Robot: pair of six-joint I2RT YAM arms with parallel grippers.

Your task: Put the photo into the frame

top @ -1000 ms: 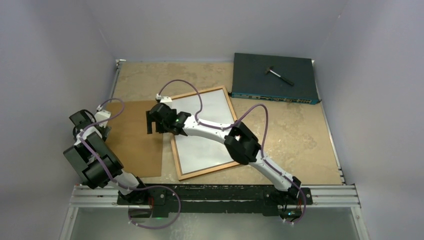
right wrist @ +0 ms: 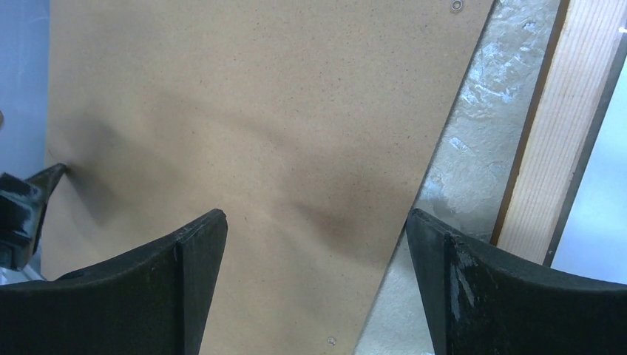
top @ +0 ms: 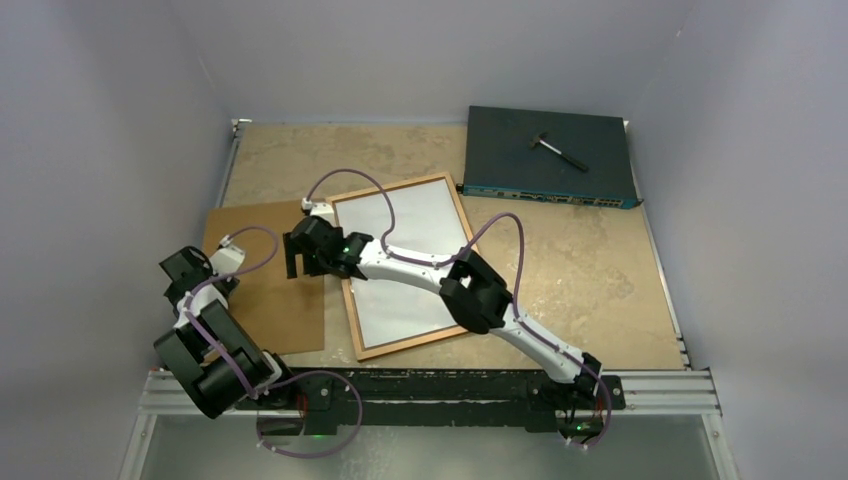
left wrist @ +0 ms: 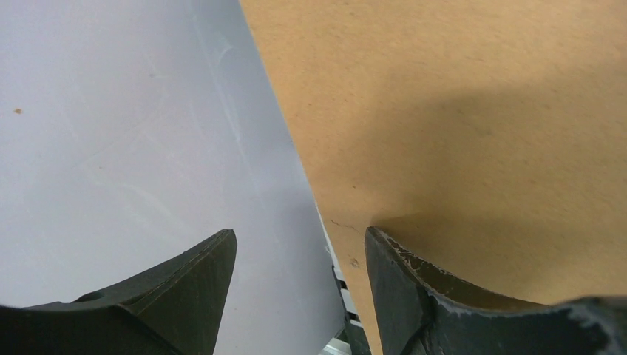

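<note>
A flat brown board (top: 275, 315) lies at the left of the table. Beside it rests a light wooden frame (top: 405, 348) with a white sheet (top: 400, 310) inside; which piece is the photo, I cannot tell. At the board's left edge my left gripper is part open. One finger (left wrist: 185, 296) shows against the grey wall and the other (left wrist: 403, 288) over the brown surface, with nothing gripped. My right gripper is open low above the board's right side, its right fingertip (right wrist: 421, 222) near that edge.
A black flat box (top: 500, 150) carrying a small hammer (top: 560, 153) stands at the back right. The grey wall (left wrist: 148, 148) is close beside my left gripper. Right of the frame, the tabletop (top: 600, 280) is bare.
My left arm has swung right and slightly forward-down in the top view, towards the board. The right gripper shifted a little left. Board and frame show no clear movement.
</note>
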